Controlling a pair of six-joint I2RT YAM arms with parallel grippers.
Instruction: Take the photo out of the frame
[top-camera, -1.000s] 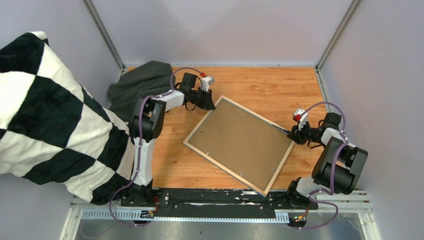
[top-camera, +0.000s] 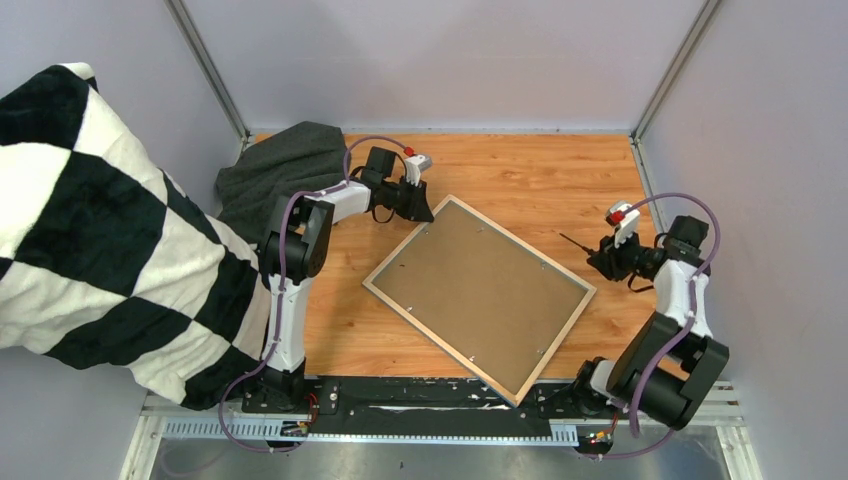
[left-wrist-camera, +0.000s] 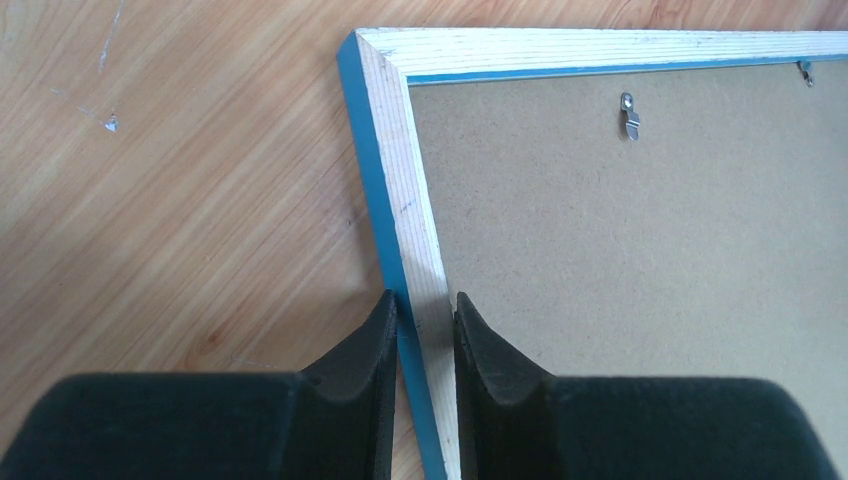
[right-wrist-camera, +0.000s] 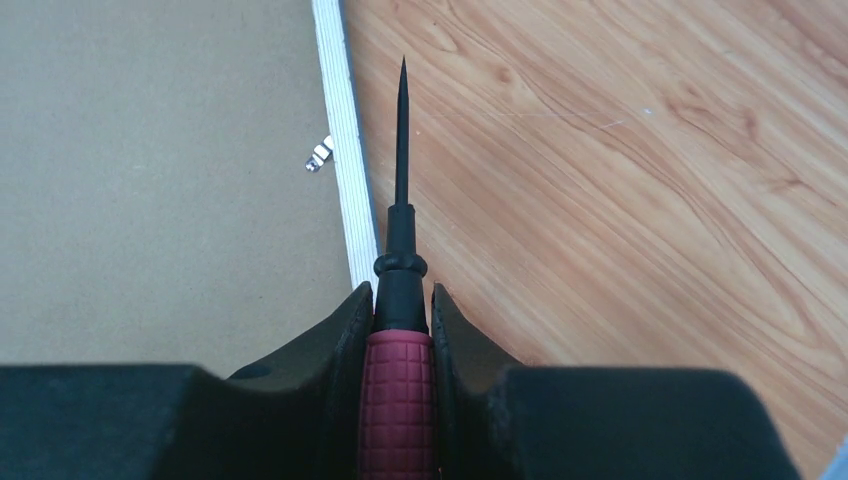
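The frame (top-camera: 408, 316) lies back-up on the wooden table, its brown backing (top-camera: 480, 300) showing small metal clips (left-wrist-camera: 628, 115) along the edges. At its upper-left corner, my left gripper is shut on the pale wooden rail (left-wrist-camera: 408, 200), which has a blue outer side. My right gripper is shut on a pick tool (right-wrist-camera: 398, 400) with a red handle and thin black shaft. In the top view it is just right of the frame, the tip above bare wood beside the rail.
A grey cloth (top-camera: 275, 170) lies at the back left, beside a checkered cushion (top-camera: 110, 230). Bare table (top-camera: 530, 170) shows behind the frame. Walls bound the sides and back; the frame's lowest corner reaches over the dark front strip.
My right gripper has moved right, lifting the tool away from the frame's rail. The frame has shifted slightly toward the front. My left gripper has moved very little.
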